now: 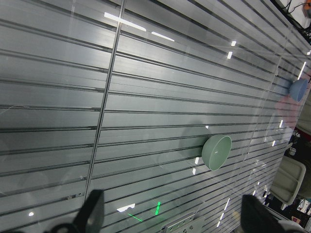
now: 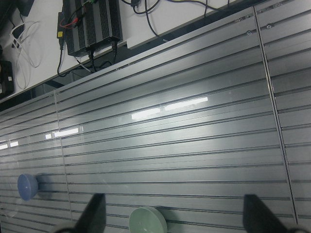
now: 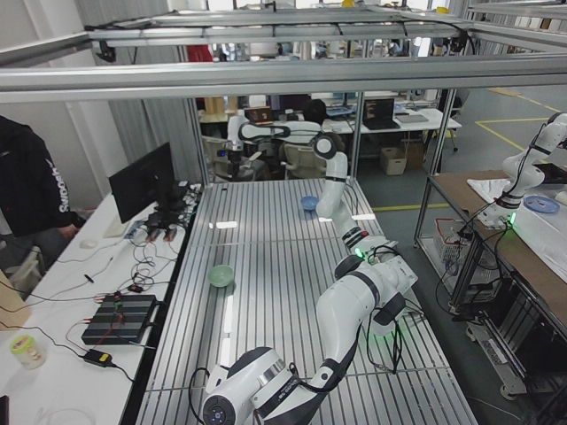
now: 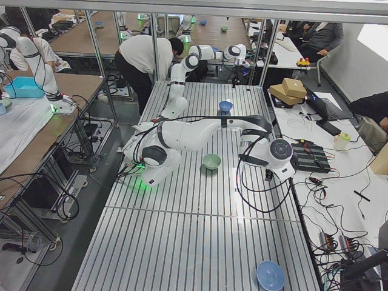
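A green bowl [image 3: 221, 275] [image 4: 211, 161] sits upright near the middle of the slatted metal table [image 4: 194, 254]; both wrist views show it too [image 1: 216, 152] [image 2: 147, 220]. One blue bowl [image 3: 309, 203] [image 4: 225, 105] stands farther along the table; another [image 4: 270, 275] lies at the near right in the camera right view. My left gripper and right gripper are both raised above the table, fingers wide apart, with nothing seen between them.
A white side table [image 3: 62, 372] with a monitor, black boxes and many cables runs along the slatted table. Aluminium frame posts surround the workspace. Much of the slatted surface is bare. Cables hang from the arms.
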